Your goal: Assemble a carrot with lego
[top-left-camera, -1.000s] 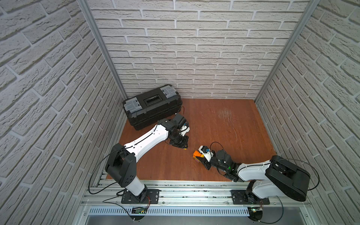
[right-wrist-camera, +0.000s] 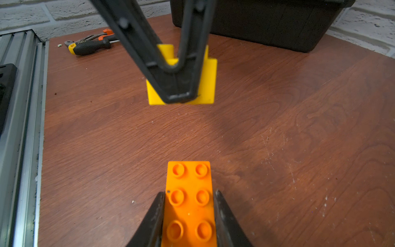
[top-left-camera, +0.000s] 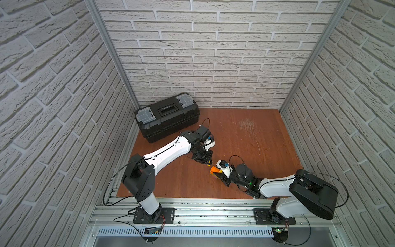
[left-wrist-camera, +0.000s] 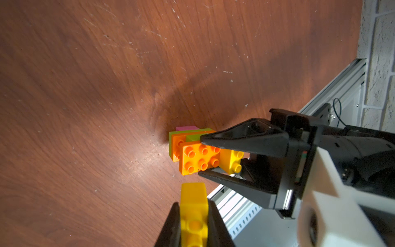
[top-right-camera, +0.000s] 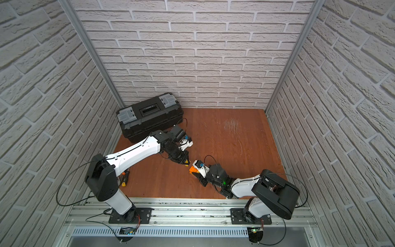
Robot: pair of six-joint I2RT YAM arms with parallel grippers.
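My left gripper is shut on a yellow brick, which also shows below its dark fingers in the right wrist view (right-wrist-camera: 205,82). Just ahead and below, my right gripper is shut on a stack of bricks, topped by an orange brick (right-wrist-camera: 188,189) with its studs showing. In the left wrist view this stack has pink (left-wrist-camera: 186,128), green (left-wrist-camera: 172,140) and yellow (left-wrist-camera: 230,156) parts beside the orange. The yellow brick in my left gripper is apart from the stack.
A black toolbox (top-left-camera: 166,117) stands at the back left. Pliers and a screwdriver (right-wrist-camera: 88,46) lie at the table's left edge. The back right of the wooden table (top-left-camera: 255,135) is clear.
My left gripper has moved right and toward the front with the yellow brick, closer to the stack. My right gripper has shifted very slightly left.
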